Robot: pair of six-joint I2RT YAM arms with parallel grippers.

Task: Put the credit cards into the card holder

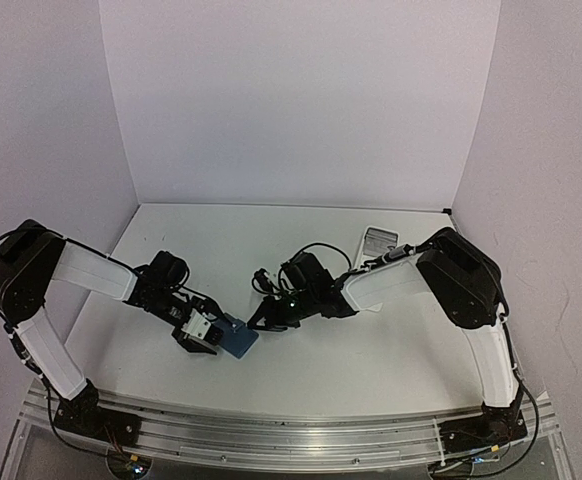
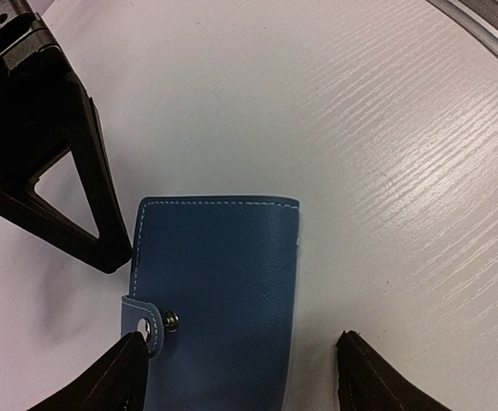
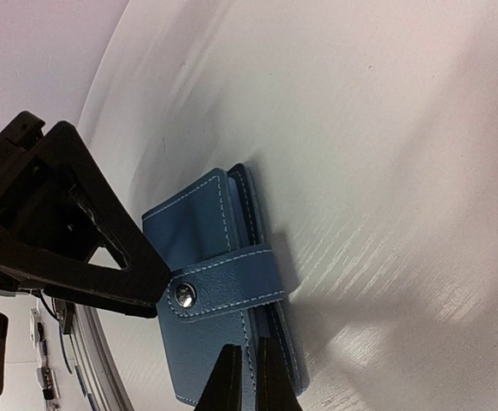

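The blue card holder (image 1: 239, 340) lies on the table between my two grippers, its strap unsnapped, the bare stud showing beside the strap's end in the left wrist view. My left gripper is open in the left wrist view, one finger overlapping the holder (image 2: 223, 282) and the other apart from it on the right. My right gripper is shut over the holder's near part, by its stitched edge; nothing shows clearly between its fingers. The left gripper's black finger (image 3: 103, 240) reaches the strap of the holder (image 3: 223, 282) from the left. No separate card can be made out.
A pale tray (image 1: 379, 242) with a grey item in it stands at the back right, partly behind the right arm. Bare table (image 1: 371, 370) lies in front of the arms. The metal rail (image 1: 291, 435) runs along the front edge.
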